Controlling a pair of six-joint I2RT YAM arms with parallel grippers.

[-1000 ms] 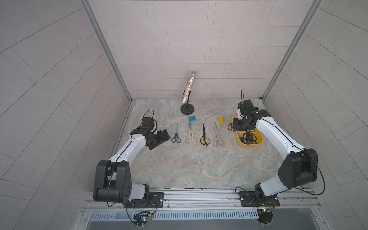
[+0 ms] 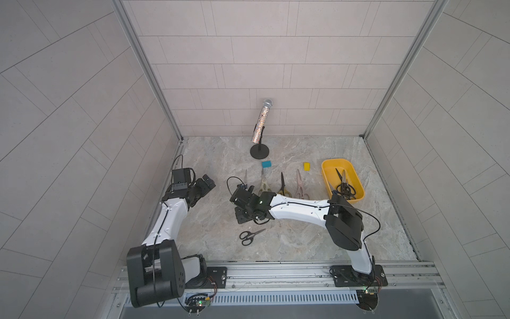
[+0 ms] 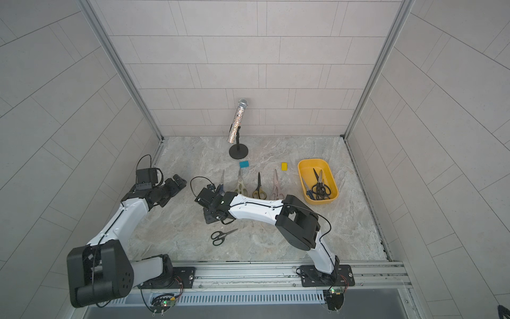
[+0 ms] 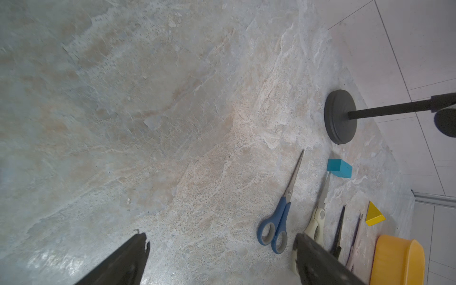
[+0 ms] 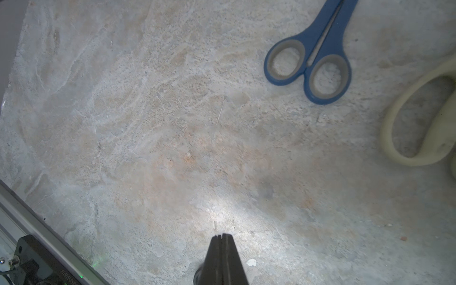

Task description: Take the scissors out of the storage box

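My right gripper is shut, fingers down, over the front middle of the table. Black-handled scissors appear just in front of it in both top views, lying on the table. In the right wrist view only a dark handle ring peeks out beside the fingers. Toward the right, the yellow storage box holds more scissors, mostly with black handles. At the left, my left gripper stands open and empty, its fingers wide apart.
Blue scissors, cream scissors, yellow-black scissors and pink scissors lie in a row mid-table. Behind them are a blue block, a yellow block and a microphone stand. The front table area is largely clear.
My right arm has swung left from the box, across the scissors row and toward the front, with the black-handled scissors travelling along. The left arm has drawn back left.
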